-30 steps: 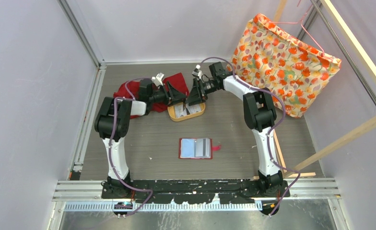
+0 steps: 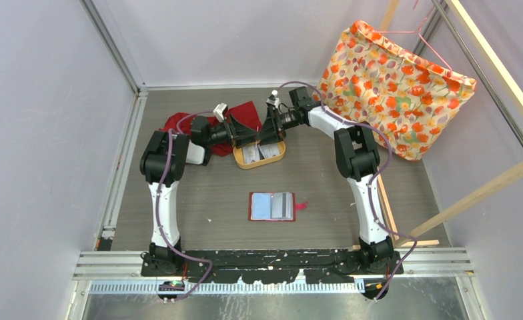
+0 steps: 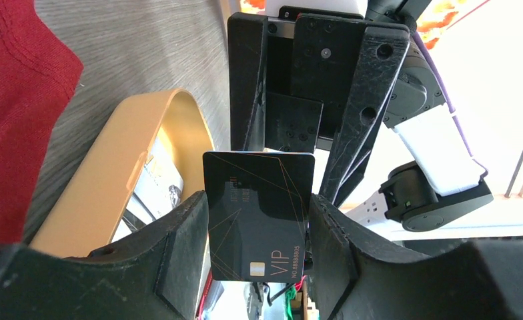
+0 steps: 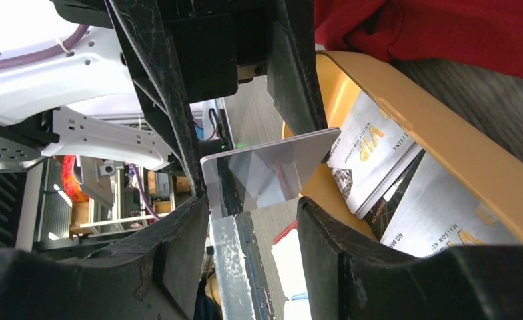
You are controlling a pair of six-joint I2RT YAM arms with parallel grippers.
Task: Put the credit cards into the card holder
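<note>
A black VIP card (image 3: 259, 220) is held up beside the tan box, between both grippers. In the right wrist view the card (image 4: 265, 175) appears as a shiny slanted sheet, with my right gripper shut on it. My left gripper has its fingers spread about a card's width, one at each side edge of the card; whether they press on it is unclear. More cards (image 4: 372, 153) lie in the tan box (image 2: 262, 164) below. The open card holder (image 2: 272, 207), red-edged with clear sleeves, lies toward the front of the table.
Red cloth (image 2: 245, 115) lies behind and left of the box. A flowered fabric (image 2: 392, 90) hangs at the back right. Around the card holder the table is bare.
The left forearm has shifted slightly right, and the right elbow a little left. Both grippers stay almost in place above the box; the holder has not moved.
</note>
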